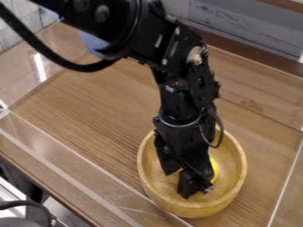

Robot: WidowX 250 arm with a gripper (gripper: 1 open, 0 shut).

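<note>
A light wooden bowl (225,195) sits on the wooden table at the lower middle. My black gripper (192,177) reaches down into it, its fingers over and around a yellow object (212,170), which is mostly hidden behind them. Whether the fingers grip it cannot be told.
The table top (89,106) is clear to the left of and behind the bowl. A pale wall runs along the back. At the upper left a blue item is partly hidden behind the arm. A dark cable shows at the lower left edge.
</note>
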